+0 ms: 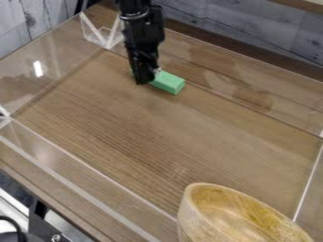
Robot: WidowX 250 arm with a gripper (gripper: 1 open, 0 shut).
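Note:
My black gripper (147, 74) reaches down from the top of the view to the upper middle of the wooden table, its tip beside a small green block (167, 83). It looks shut; whether anything is between its fingers is hard to see, and the block lies on the tabletop just right of the fingertips, partly behind them.
A large yellow bowl (237, 216) stands at the bottom right. The wooden table (151, 142) is clear across its middle. A raised wall runs along the back, and cables and dark clutter lie off the left edge.

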